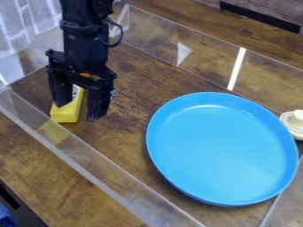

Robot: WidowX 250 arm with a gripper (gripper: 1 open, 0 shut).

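My black gripper (81, 84) stands open at the upper left, its fingers pointing down around and above a small yellow object (64, 113) lying on the wooden surface. The gripper hides part of that object, so I cannot tell whether it touches it.
A large blue oval tray (221, 148) fills the right of the wooden surface. A cream round item (292, 124) is at the right edge. Clear walls border the area. The lower left and upper middle are mostly free.
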